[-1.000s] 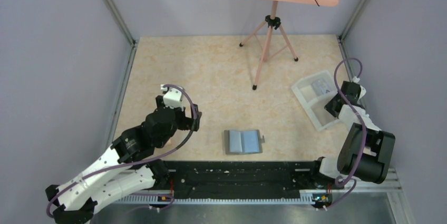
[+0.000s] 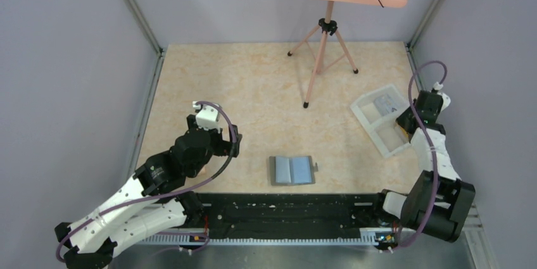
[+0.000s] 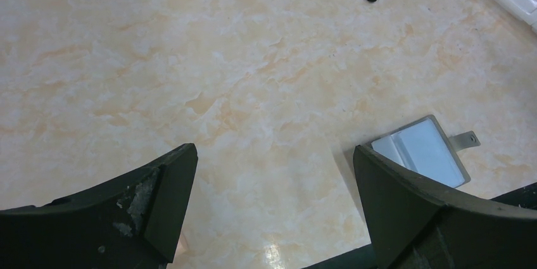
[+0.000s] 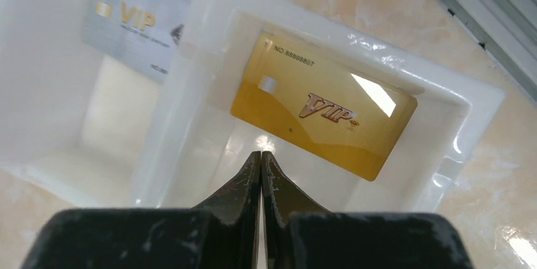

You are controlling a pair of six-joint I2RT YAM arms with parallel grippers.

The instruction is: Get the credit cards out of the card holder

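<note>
Near the table's front edge lies the card holder (image 2: 292,170), open and grey with pale blue inner faces; its tab (image 3: 465,140) shows in the left wrist view. I see no card in it. A gold VIP card (image 4: 323,107) rests in one compartment of the white tray, a silver VIP card (image 4: 136,22) in the other. My right gripper is over the gold card's compartment, its fingertips together with nothing visible between them. To the left of the holder, my left gripper stands wide open and empty above the table.
The white two-compartment tray (image 2: 369,128) sits at the right, close to the side wall. A pink tripod stand (image 2: 323,60) rises at the back. Bare table (image 2: 253,85) stretches across the middle and back left.
My right gripper has shifted slightly to the right and back over the tray. A strip of the gold card now shows beside it. The left arm and the holder have stayed put.
</note>
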